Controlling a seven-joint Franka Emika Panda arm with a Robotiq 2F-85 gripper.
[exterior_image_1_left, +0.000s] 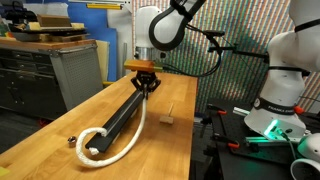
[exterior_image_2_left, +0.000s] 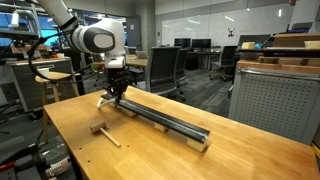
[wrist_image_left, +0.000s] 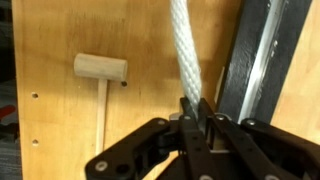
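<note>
A thick white rope lies curved on the wooden table, its near part looping around the end of a long black channel. My gripper is shut on the rope, which runs up from the fingers in the wrist view. In the first exterior view the rope rises from the table to the gripper, which hangs above the table beside the channel. The channel stretches along the table in the second exterior view, raised on small wooden blocks.
A wooden mallet lies on the table to the left of the rope in the wrist view. Open tabletop spreads on the far side of the channel. Dark cabinets and chairs stand behind the table.
</note>
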